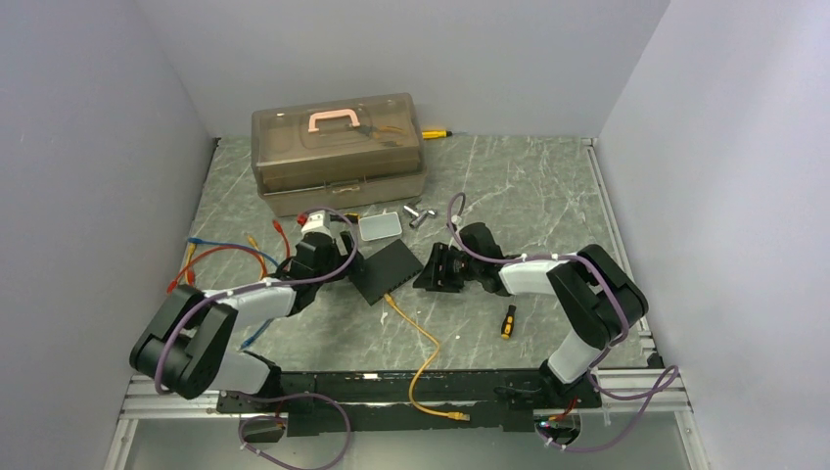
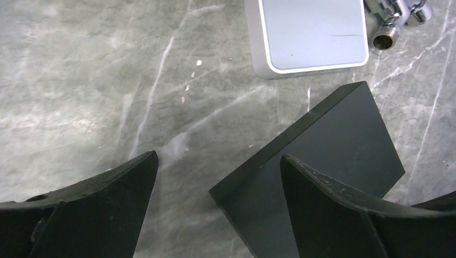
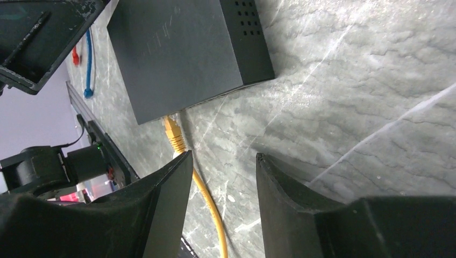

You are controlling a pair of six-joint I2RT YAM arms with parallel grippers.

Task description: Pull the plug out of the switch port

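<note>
The black switch box [image 1: 386,269] lies flat on the marble table between my two grippers. A yellow cable's plug [image 3: 173,130] sits at the switch's near edge, seemingly in a port, in the right wrist view. Its cable [image 1: 428,354] runs toward the table's front edge. My left gripper is open at the switch's left side; one finger overlaps the box in view, and a corner shows between the fingers. Contact cannot be told. Just right of the switch, my right gripper stands part open with the yellow cable and bare table visible between its fingers; one fingertip covers part of the cable.
A white box [image 1: 380,226] and metal fittings [image 1: 421,215] lie behind the switch, before a large toolbox [image 1: 338,152]. Looped red and blue cables [image 1: 230,249] lie at left. A screwdriver [image 1: 508,322] lies at right. The far right table is clear.
</note>
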